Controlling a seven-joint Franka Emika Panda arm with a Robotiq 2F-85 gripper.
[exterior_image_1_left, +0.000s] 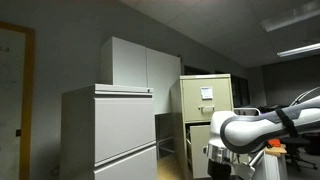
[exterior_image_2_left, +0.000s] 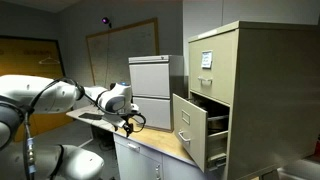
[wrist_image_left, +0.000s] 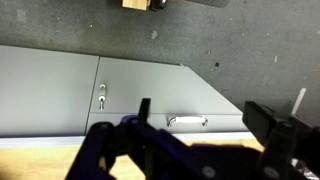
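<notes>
My gripper shows at the bottom of the wrist view, its two black fingers wide apart with nothing visible between them. In exterior view 2 the gripper (exterior_image_2_left: 130, 126) hangs from the white arm (exterior_image_2_left: 45, 92), near the wooden countertop's left end. Exterior view 1 cuts off much of it at the lower edge. A tan filing cabinet (exterior_image_2_left: 262, 95) stands at the right with its lower drawer (exterior_image_2_left: 189, 130) pulled out, well away from the gripper.
A grey cabinet (exterior_image_2_left: 152, 77) stands behind the wooden countertop (exterior_image_2_left: 172, 143). Below are grey base cabinets with a silver handle (wrist_image_left: 187, 120) and a lock (wrist_image_left: 101, 96). Dark floor (wrist_image_left: 245, 55) lies beyond. Bare countertop runs between the gripper and the open drawer.
</notes>
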